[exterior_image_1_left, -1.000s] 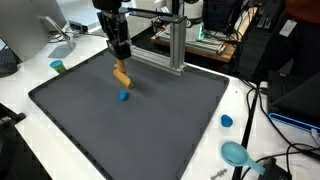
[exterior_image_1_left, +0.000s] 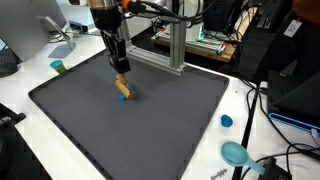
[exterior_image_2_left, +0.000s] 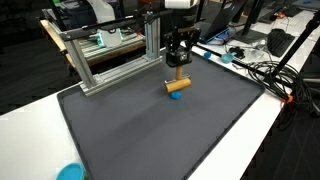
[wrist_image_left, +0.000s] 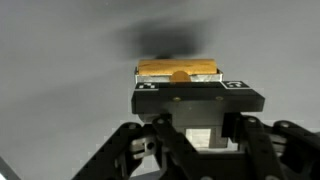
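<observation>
My gripper (exterior_image_1_left: 119, 66) is shut on a wooden mallet-like piece (exterior_image_1_left: 123, 84), gripping its upright stem, with the round crosswise head below. In the second exterior view the wooden head (exterior_image_2_left: 178, 86) lies sideways under the gripper (exterior_image_2_left: 181, 64). A small blue disc (exterior_image_2_left: 175, 96) is on the dark mat right by the head, on its near side; whether they touch cannot be told. The wrist view shows the wooden head (wrist_image_left: 178, 67) just past the fingers, and the blue disc is out of sight there.
The grey mat (exterior_image_1_left: 115, 135) is mostly clear. Another blue disc (exterior_image_1_left: 226, 121) and a turquoise scoop (exterior_image_1_left: 236, 154) are at its right edge. A blue-topped green cup (exterior_image_1_left: 58, 67) stands at the far left, and a metal rail frame (exterior_image_2_left: 110, 75) borders the mat.
The gripper and the wooden piece have come down and slightly nearer to the blue disc. The disc looks unmoved.
</observation>
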